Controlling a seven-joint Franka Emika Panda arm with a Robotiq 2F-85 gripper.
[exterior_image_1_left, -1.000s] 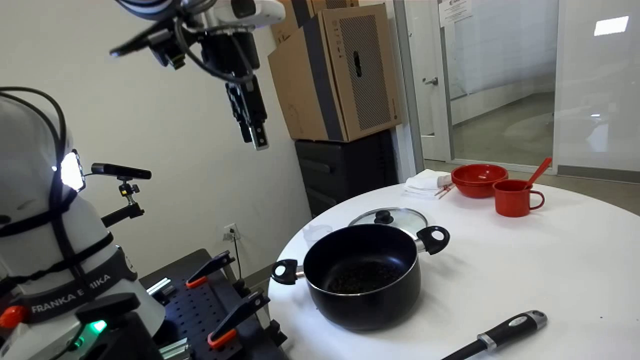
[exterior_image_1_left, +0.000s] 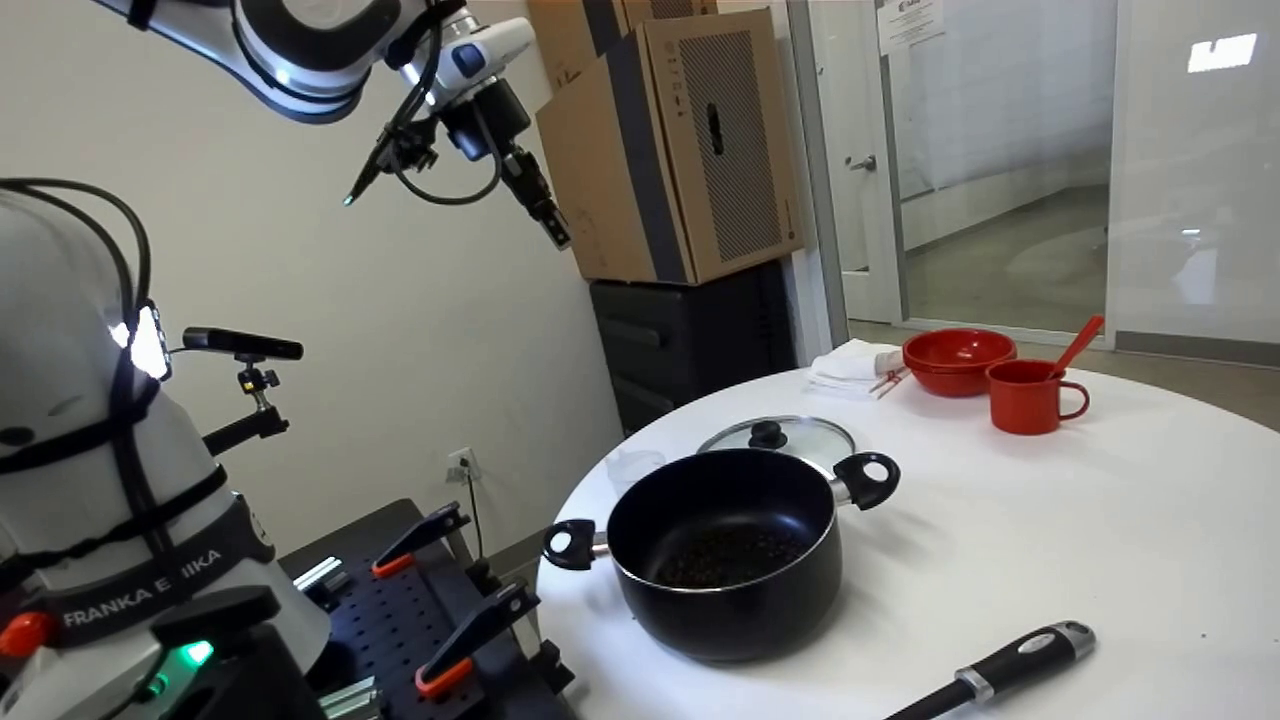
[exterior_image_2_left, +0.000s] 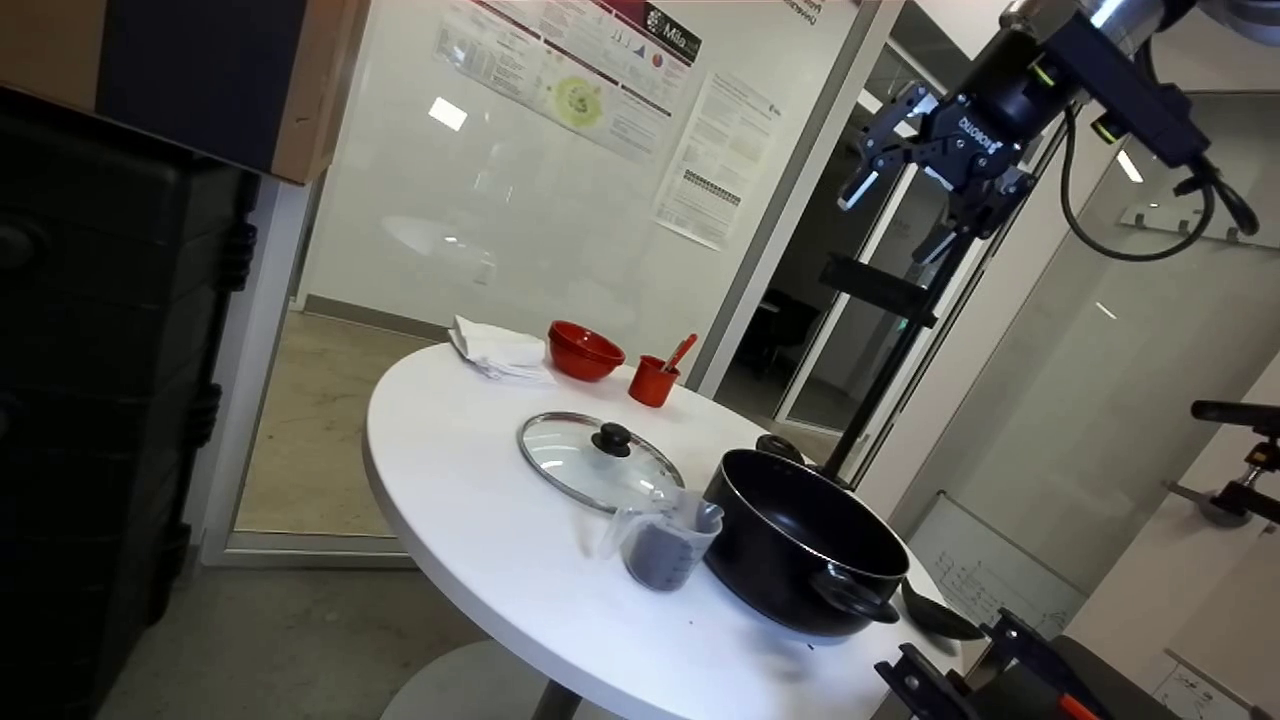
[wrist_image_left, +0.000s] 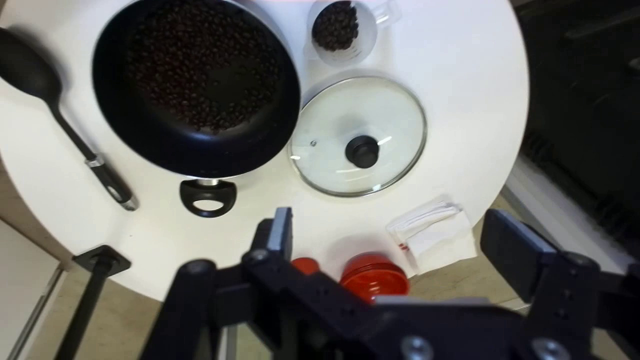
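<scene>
My gripper is open and empty, its two fingers wide apart in the wrist view. It hangs high in the air, well clear of the table. Below stands a black pot (exterior_image_1_left: 726, 558) with dark beans (wrist_image_left: 204, 66) spread over its bottom. The glass lid (wrist_image_left: 360, 135) with a black knob lies flat on the table beside the pot. A clear measuring cup (exterior_image_2_left: 668, 546), holding some of the same dark beans, is close to the pot and lid. On the pot's other side rests a black spoon (wrist_image_left: 66, 126).
Red bowls (exterior_image_1_left: 960, 354), a red mug (exterior_image_1_left: 1023, 402) with a red utensil in it, and a folded white cloth (wrist_image_left: 436, 234) sit near the table's far edge. Clamps (exterior_image_1_left: 474, 636) stand beside the robot base. Cardboard boxes (exterior_image_1_left: 672, 156) are stacked behind. Bare tabletop lies right of the pot in exterior view 1.
The arm has swung in exterior view 1: its gripper is higher, farther right and tilted more. The pot, lid and other tabletop objects have not moved.
</scene>
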